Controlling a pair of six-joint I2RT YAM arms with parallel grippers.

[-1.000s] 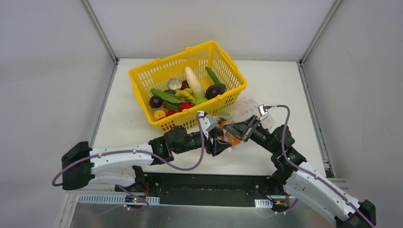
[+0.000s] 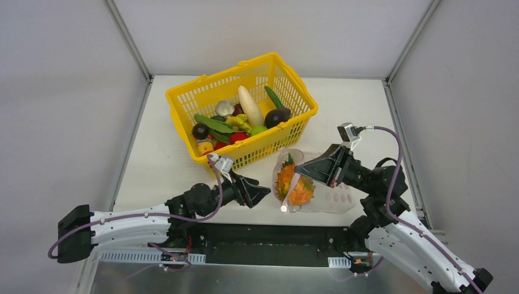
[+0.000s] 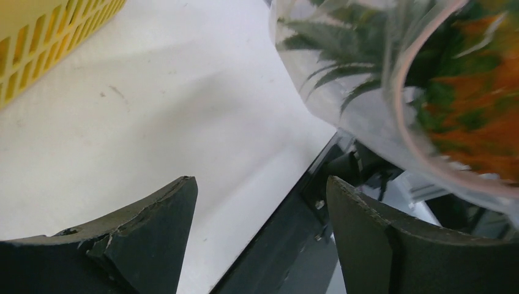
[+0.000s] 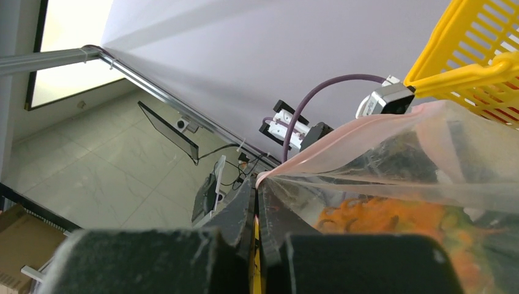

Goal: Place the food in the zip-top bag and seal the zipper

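Observation:
A clear zip top bag with a pinkish zipper band hangs from my right gripper, whose fingers are shut on the bag's edge near one end of the band. Orange food with green leaves shows through the plastic, inside the bag. In the right wrist view the band runs from the fingertips up to the right. Left of the bag, my left gripper stands open, its fingers wide apart with nothing between them. The bag's band passes above and right of those fingers, apart from them.
Behind the arms stands a yellow basket holding several vegetables and fruits, its front close to the left gripper. White table lies free at the back right. The table's front edge is just below the bag.
My left gripper has drawn back to the left, away from the bag. The right gripper has shifted right with the bag's edge, and more of the orange food shows.

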